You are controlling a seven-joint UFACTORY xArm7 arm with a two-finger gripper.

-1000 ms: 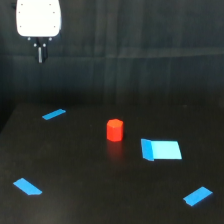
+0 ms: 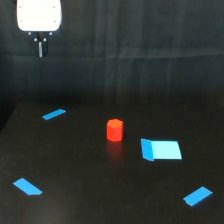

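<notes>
A small red block (image 2: pixel 115 130) stands on the dark table near the middle of the view. To its right lies a pale blue-white rectangle (image 2: pixel 166 150) with a strip of blue tape (image 2: pixel 147 150) along its left side. High at the upper left, well above and apart from all of these, hangs my gripper (image 2: pixel 42 50) beneath a white arm body. Its fingers are small and dark against the dark backdrop, so their spacing is hard to make out. Nothing is seen hanging below them.
Blue tape pieces mark the table at the back left (image 2: pixel 54 114), the front left (image 2: pixel 27 187) and the front right (image 2: pixel 198 196). A dark curtain (image 2: pixel 140 55) closes off the back. Much of the table around the block is bare.
My gripper and the white arm body have risen slightly. The red block, the pale rectangle and the tape lie where they were.
</notes>
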